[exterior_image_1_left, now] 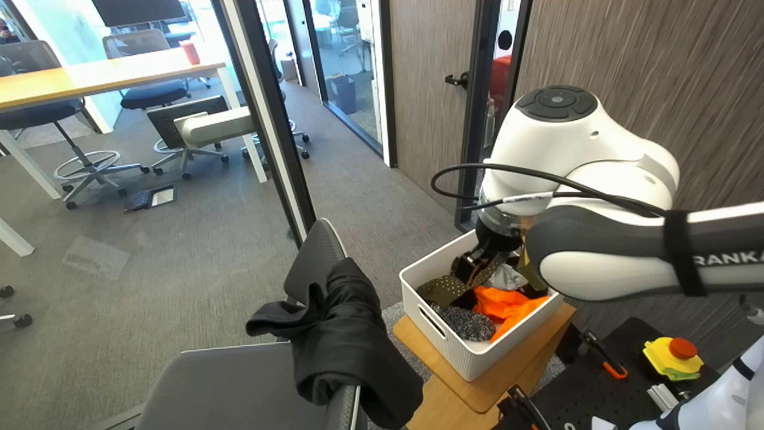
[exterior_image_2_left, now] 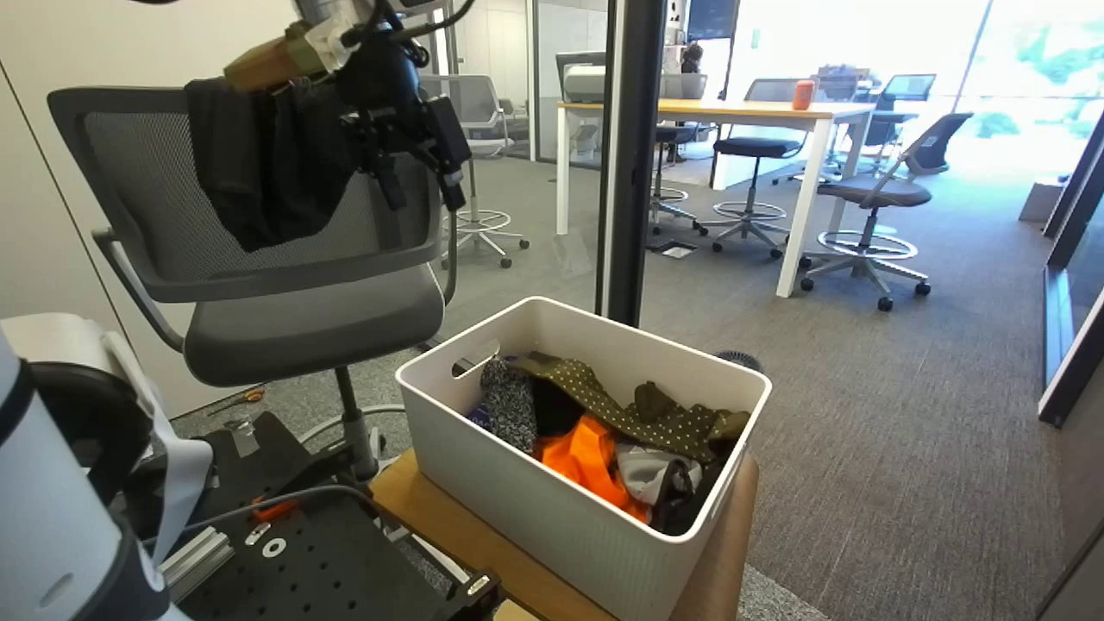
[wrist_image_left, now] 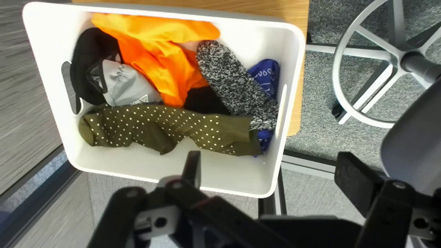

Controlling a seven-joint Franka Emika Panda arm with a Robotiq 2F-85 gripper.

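My gripper is open in the wrist view, nothing between its fingers. Below it, a white box [wrist_image_left: 231, 173] holds clothes. An olive cloth with white dots [wrist_image_left: 165, 126] stretches along one long side. Beside it lie a bright orange cloth [wrist_image_left: 165, 62], a speckled black-and-white piece [wrist_image_left: 235, 80], a grey cap [wrist_image_left: 128, 84], a black item [wrist_image_left: 89, 62] and a blue patterned cloth [wrist_image_left: 265, 76]. Exterior view 2 has the gripper [exterior_image_2_left: 422, 191] raised well above the box [exterior_image_2_left: 559, 523], clear of the clothes. A black garment [exterior_image_1_left: 340, 333] drapes over a chair back.
The box rests on a small wooden stand [exterior_image_1_left: 494, 376]. The grey office chair [exterior_image_1_left: 236, 387] stands close beside it. A black perforated plate [exterior_image_2_left: 341, 569] with tools and a yellow block with a red button [exterior_image_1_left: 673, 358] sits near the arm base. A glass partition post [exterior_image_2_left: 626, 207] rises behind.
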